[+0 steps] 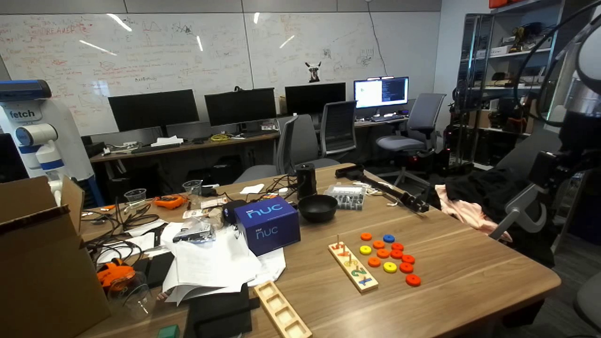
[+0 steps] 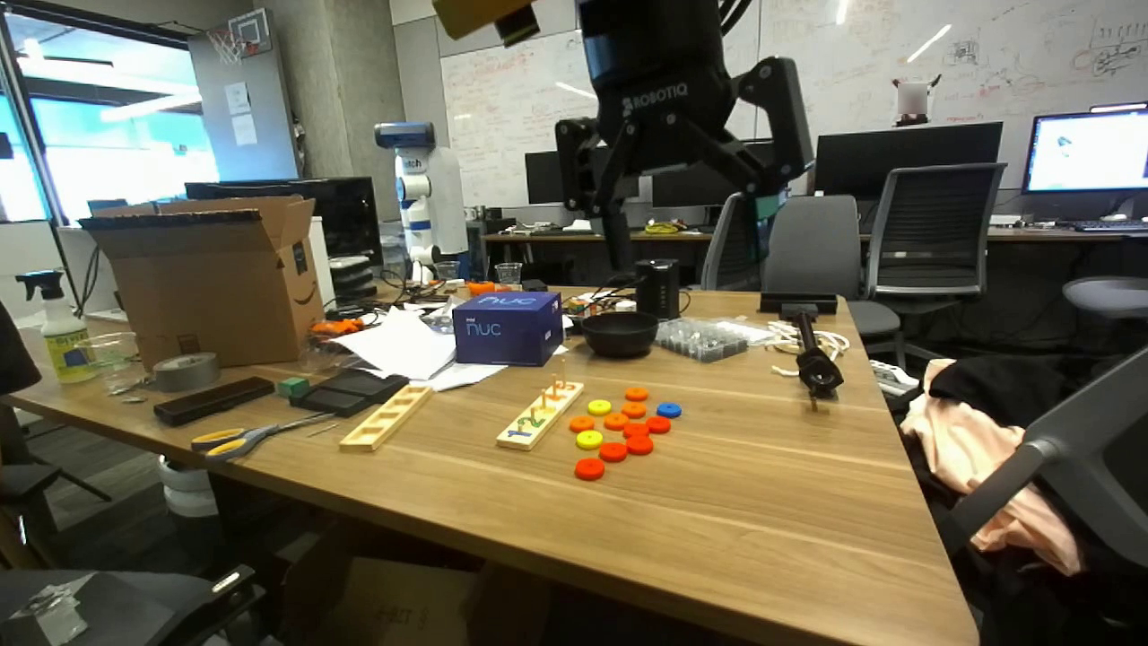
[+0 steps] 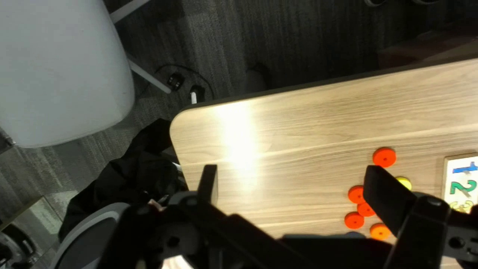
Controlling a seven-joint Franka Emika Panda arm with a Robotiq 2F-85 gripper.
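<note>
A wooden peg board with coloured numbers and upright pegs lies on the table. Beside it are scattered flat rings with centre holes: several red and orange, such as a red ring, two yellow ones, including a yellow ring, and one blue ring. High above the table, my gripper is open and empty. In the wrist view its fingers are spread wide over the table's corner end, and the right finger covers some of the rings.
A wooden tray with square compartments lies left of the board. Behind stand the blue NUC box, a black bowl and a clear parts case. The table is bare at its front right.
</note>
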